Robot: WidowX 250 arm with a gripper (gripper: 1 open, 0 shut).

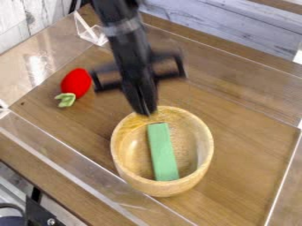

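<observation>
My black gripper (139, 93) is blurred and raised above the back rim of a light wooden bowl (127, 163); whether its fingers are open or shut is unclear. Inside the bowl lies a green rectangular block (162, 152), apart from the gripper. To the upper left, a red object with a green end (76, 84), like a radish or pepper, lies on the wooden table.
The wooden table (236, 124) is clear to the right of the bowl. Transparent edging runs along its lower left side, and a pale plank surface (242, 26) is at the back.
</observation>
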